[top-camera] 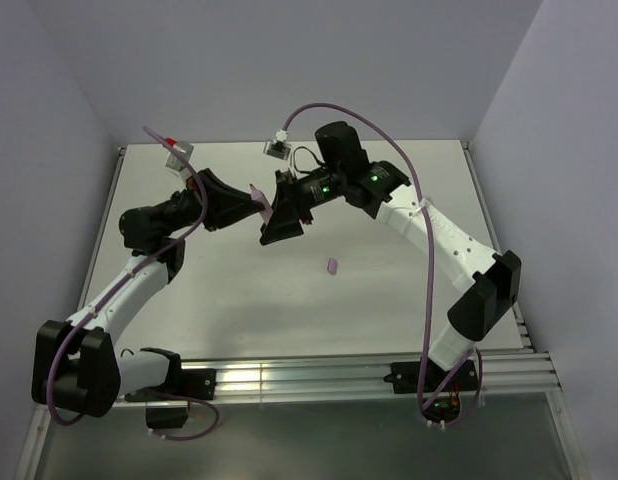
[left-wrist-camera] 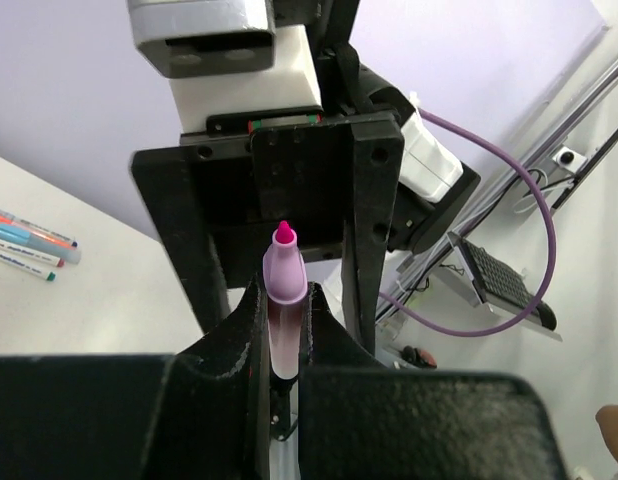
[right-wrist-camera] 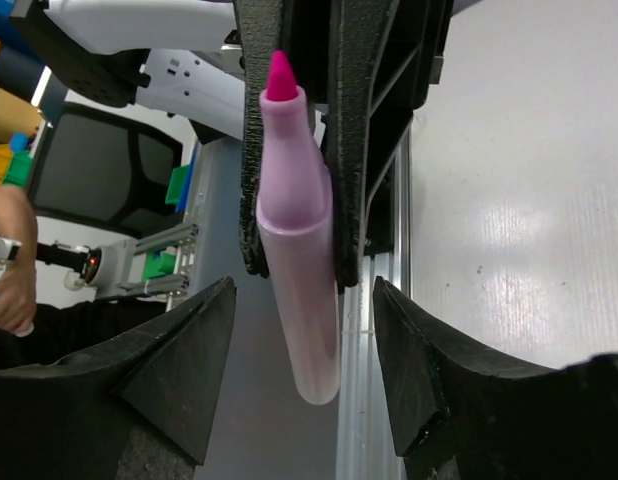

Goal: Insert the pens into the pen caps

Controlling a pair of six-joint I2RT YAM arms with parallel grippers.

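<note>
A pink pen (left-wrist-camera: 285, 310) with its magenta tip bare and pointing up is gripped by my left gripper (top-camera: 255, 205), held in the air over the table's middle. My right gripper (top-camera: 278, 207) is close around that pen from the other side; in the right wrist view its black fingers stand apart on either side of the pen's lower barrel (right-wrist-camera: 304, 320), with gaps showing. A small pink cap (top-camera: 332, 266) lies alone on the table below and to the right.
Several other pens (left-wrist-camera: 29, 250) lie on the table at the right side, hidden by the right arm in the top view. The table's front half (top-camera: 239, 310) is clear.
</note>
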